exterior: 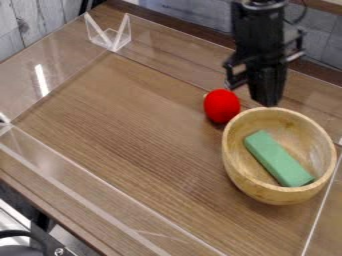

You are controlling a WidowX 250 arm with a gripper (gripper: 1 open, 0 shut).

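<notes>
My gripper is raised above and behind a wooden bowl, its fingers shut with nothing visible between them. In the bowl on the right lies a green bar. A red ball rests on the table just left of the bowl's back rim, below and left of my gripper.
The wooden table is clear across its left and middle. A clear plastic object stands at the back left. The table's edge runs along the right behind the bowl.
</notes>
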